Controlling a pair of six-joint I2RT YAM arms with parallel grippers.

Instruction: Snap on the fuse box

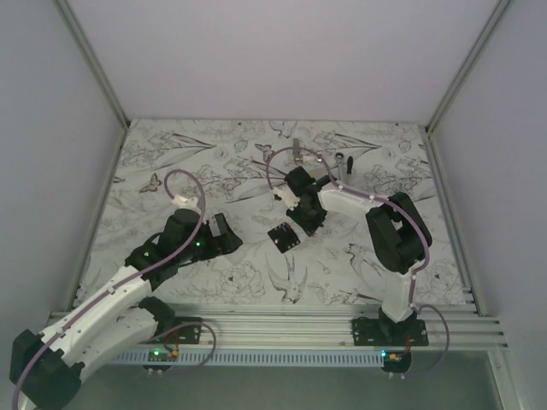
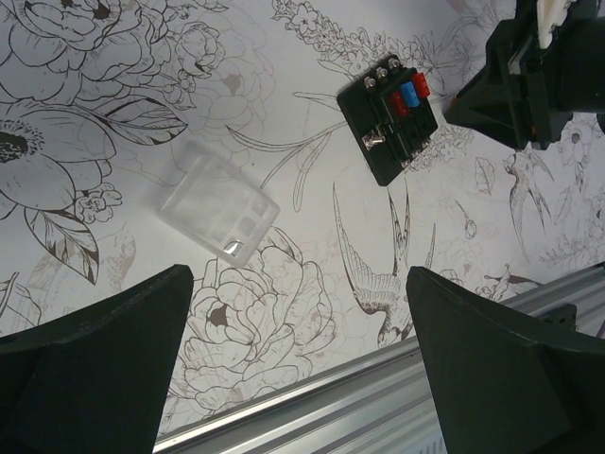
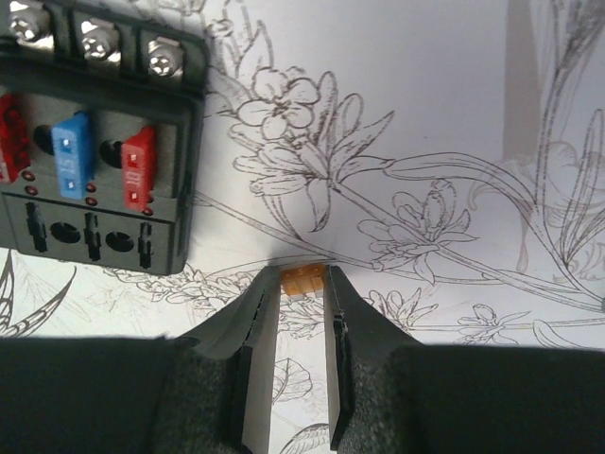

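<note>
The black fuse box lies on the patterned table, also seen in the left wrist view (image 2: 383, 142), holding red fuses and a blue fuse, with screw terminals along one edge. Beside it, my right gripper is shut on an orange fuse (image 3: 303, 277). In the left wrist view a clear plastic lid (image 2: 217, 208) lies left of the box. My left gripper stands open above the table, nothing between its fingers, left of the box in the top view.
Tools (image 1: 340, 166) lie at the back of the table, behind the right arm. The left and back left of the table (image 1: 188, 145) are mostly clear. A metal rail (image 1: 282, 312) runs along the front edge.
</note>
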